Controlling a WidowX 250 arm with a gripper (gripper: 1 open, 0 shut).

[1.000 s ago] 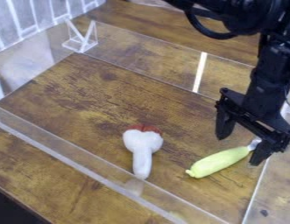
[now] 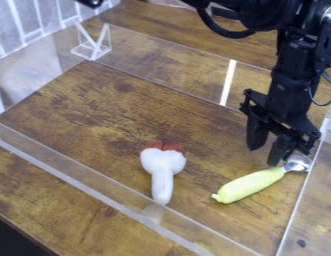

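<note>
The black gripper (image 2: pixel 269 142) hangs at the right of the camera view, its fingertips just above and behind the silver end of a pale yellow-green elongated object (image 2: pixel 251 184) lying on the wooden floor of the clear-walled enclosure. The gripper looks partly open, but whether anything is between the fingers cannot be told. A white object (image 2: pixel 162 175) with a bulbous top, red patches and a narrow stem lies left of centre.
Clear walls (image 2: pixel 88 176) edge the wooden surface (image 2: pixel 108 115). A clear bracket (image 2: pixel 93 42) stands at the back left. The left and middle of the floor are mostly free.
The gripper has lifted slightly and shifted left, uncovering more of the silver end of the yellow-green object, which lies about where it was.
</note>
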